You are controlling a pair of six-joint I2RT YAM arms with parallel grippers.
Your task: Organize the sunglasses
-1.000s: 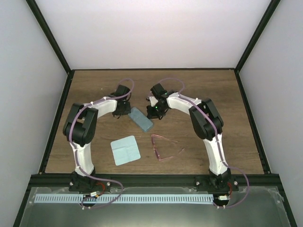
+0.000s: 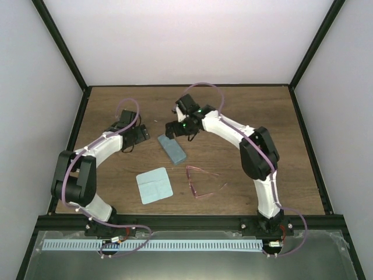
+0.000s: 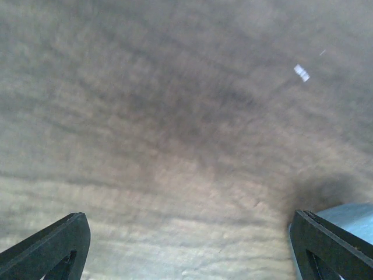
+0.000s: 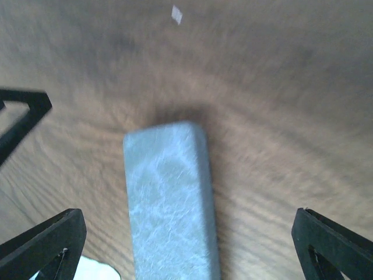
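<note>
A grey-blue oblong sunglasses case (image 2: 172, 149) lies closed on the table, its top end between the open fingers of my right gripper (image 2: 175, 131) as seen from above; in the right wrist view the case (image 4: 170, 204) is below the fingers. My left gripper (image 2: 140, 135) hangs open to the left of the case, whose corner (image 3: 344, 219) shows at the lower right of the left wrist view. Pink-framed glasses (image 2: 192, 184) lie with temples spread at the front centre. A pale blue cloth (image 2: 154, 185) lies flat to their left.
The wooden table (image 2: 262, 105) is bordered by dark frame rails and white walls. Its back strip and right side are largely free apart from my right arm.
My left arm has pulled back leftwards and down, away from the case. My right gripper has shifted left, over the case's upper end. The case has moved slightly left over the last second.
</note>
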